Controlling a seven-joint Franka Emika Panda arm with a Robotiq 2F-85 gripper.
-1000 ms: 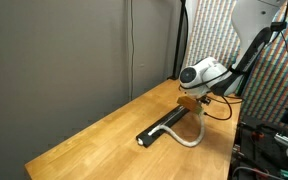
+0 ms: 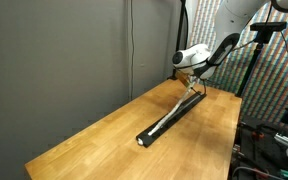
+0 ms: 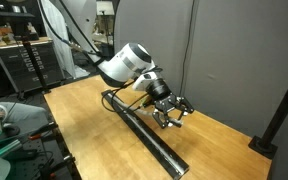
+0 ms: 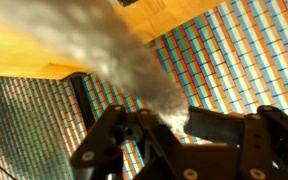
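A long white rope-like piece (image 2: 168, 120) runs almost straight from the near end of a black strip (image 2: 155, 133) up to my gripper (image 2: 192, 82). In the wrist view the white piece (image 4: 134, 72) is blurred and passes from the upper left down to the fingertips, where its end meets the shut gripper. Seen from the other side, the gripper (image 3: 168, 116) hangs over the strip (image 3: 158, 147) toward its near end. Much of the white piece lies above or along the strip. The exact contact of the fingers is hard to make out.
The wooden table (image 2: 79, 150) is bare around the strip, with wide free room on the left. A grey wall panel (image 2: 64, 60) stands behind it. Beyond the table edge, the wrist view shows a multicoloured patterned surface (image 4: 229, 60).
My gripper has moved up and toward the far end of the strip, taking the white piece's end along. Its loop, which curved off to the right side, has drawn out nearly straight over the strip.
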